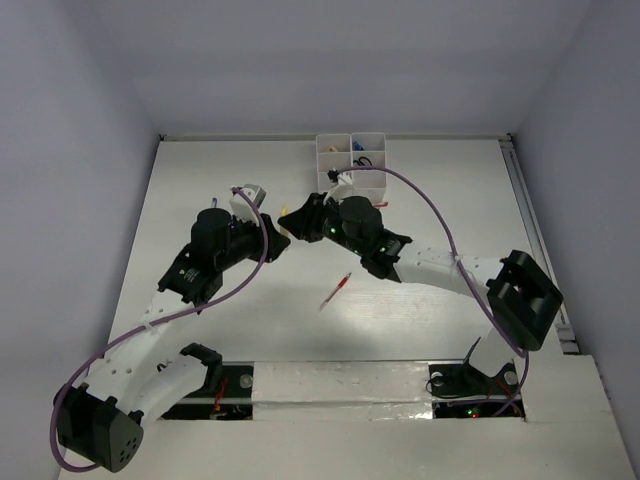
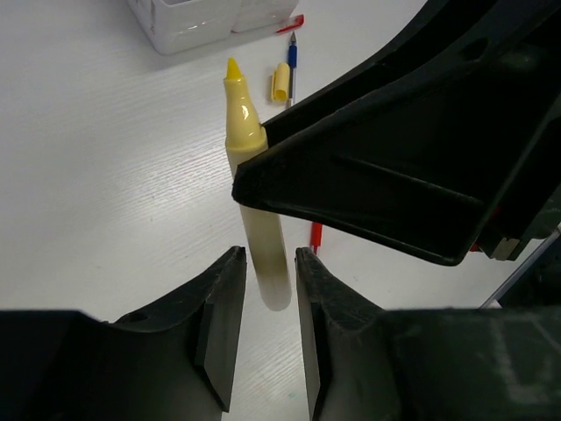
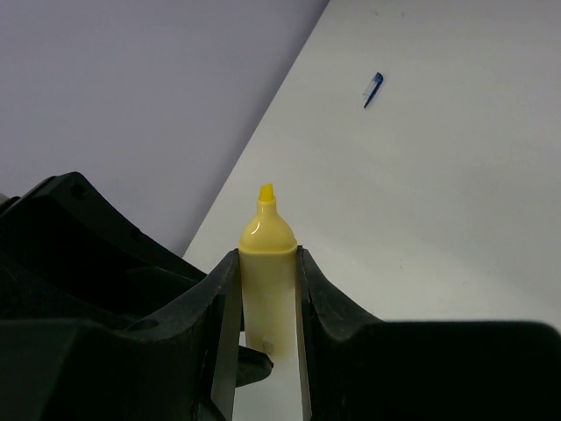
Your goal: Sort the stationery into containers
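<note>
A yellow highlighter (image 2: 267,246) stands upright between my two grippers. In the right wrist view its body (image 3: 267,289) is pinched between the fingers of my right gripper. My left gripper has its fingertips either side of the highlighter's lower body, apparently apart from it, open. The divided white container (image 1: 351,142) is at the back centre. A red pen (image 1: 336,290) lies on the front middle of the table; a blue pen (image 3: 373,89) cap lies at the left.
Near the container lie a blue pen (image 2: 292,58), a small yellow item (image 2: 280,82) and a red item (image 2: 290,24). The table's front right (image 1: 450,320) is clear.
</note>
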